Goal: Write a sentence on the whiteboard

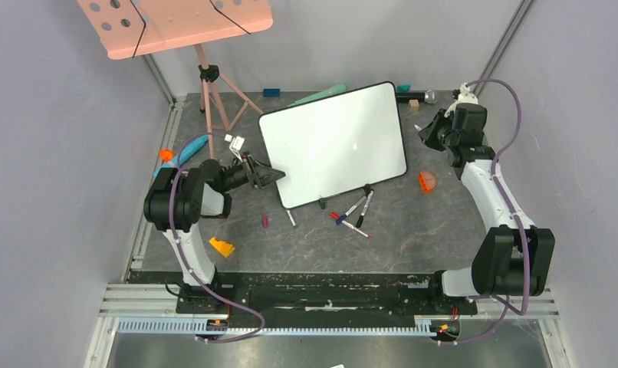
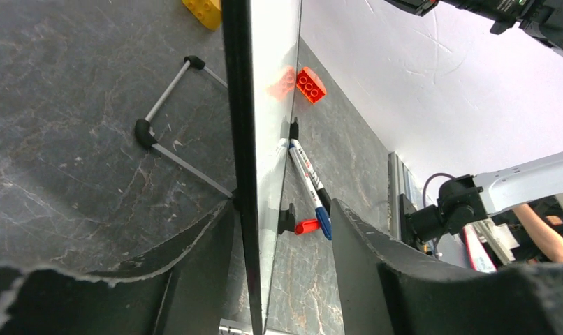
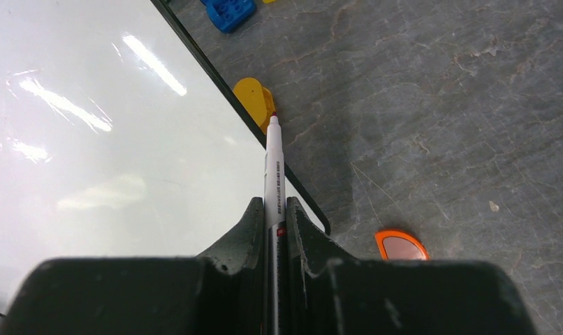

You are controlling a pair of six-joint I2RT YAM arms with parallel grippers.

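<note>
The whiteboard (image 1: pixel 333 146) leans in the middle, its surface blank in the top view. My left gripper is open at the board's left edge, the black-rimmed edge (image 2: pixel 240 125) between its fingers. My right gripper is shut on a white marker (image 3: pixel 274 167), tip pointing forward, off the board's right side; in the top view it sits right of the board (image 1: pixel 432 132).
Several markers (image 1: pixel 356 230) lie before the board. An orange object (image 1: pixel 427 182) is at lower right, a yellow piece (image 1: pixel 221 247) at lower left. A pink easel (image 1: pixel 183 23) stands at back left.
</note>
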